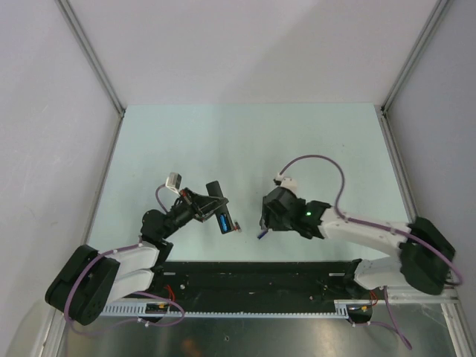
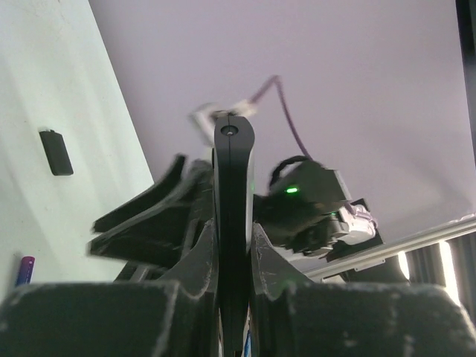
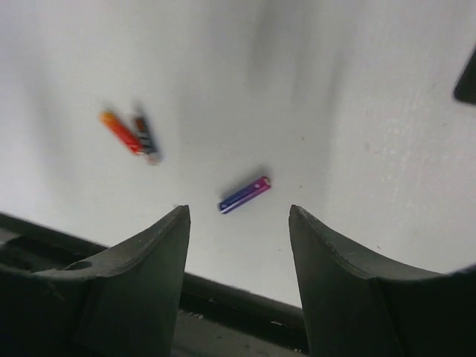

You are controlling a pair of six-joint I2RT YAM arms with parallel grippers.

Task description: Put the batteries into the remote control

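The black remote control is held upright in my left gripper, which is shut on it; in the left wrist view it stands between the fingers, and in the top view its open compartment shows blue. My right gripper hangs open above a purple battery, its fingertips either side and nothing held; the same battery shows in the top view. An orange battery and a dark battery lie together to the left in the right wrist view.
A small black rectangular piece lies on the white table, also partly seen at the right wrist view's right edge. The back of the table is clear. A dark strip runs along the front edge.
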